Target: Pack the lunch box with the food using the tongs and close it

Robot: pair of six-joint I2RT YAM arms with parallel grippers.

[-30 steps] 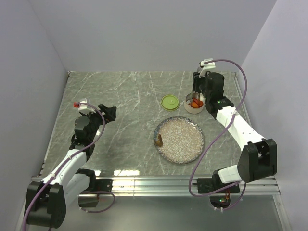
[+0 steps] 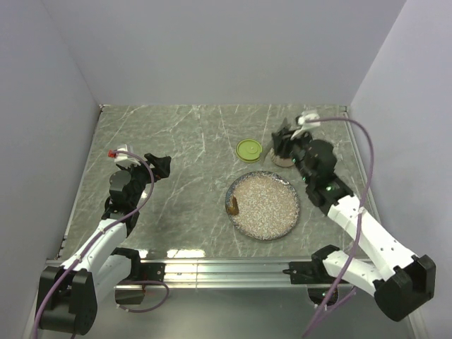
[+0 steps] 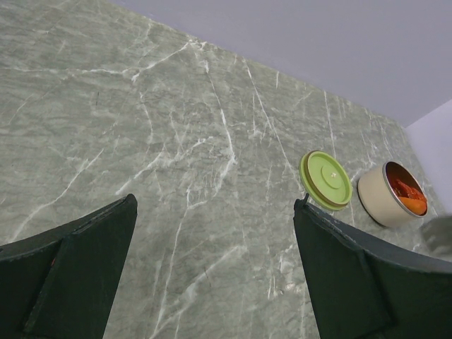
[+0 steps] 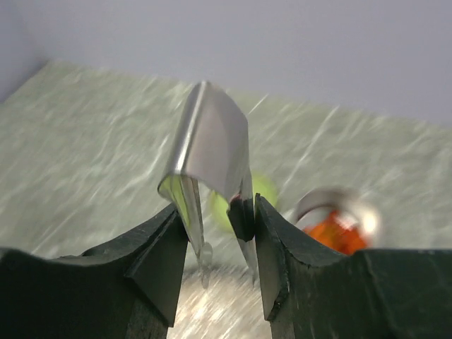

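Note:
The lunch box (image 3: 374, 194), a cream pot with orange food inside, sits at the back right beside its green lid (image 2: 248, 150); the top view shows it partly hidden. A large round speckled tray (image 2: 263, 205) lies in front of them, with a brown object (image 2: 232, 206) on its left. My right gripper is raised above the box's front-left area, shut on a shiny metal utensil (image 4: 212, 134), apparently tongs, blurred in the top view. My left gripper (image 2: 155, 167) hangs open over the left of the table, with nothing between its fingers.
The marble table (image 2: 183, 127) is clear across its middle and left. Grey walls (image 2: 219, 49) enclose it at the back and sides. A metal rail (image 2: 205, 265) runs along the front edge.
My right gripper has moved from over the lunch box toward the front and left, carrying the metal utensil. The left arm has stayed still.

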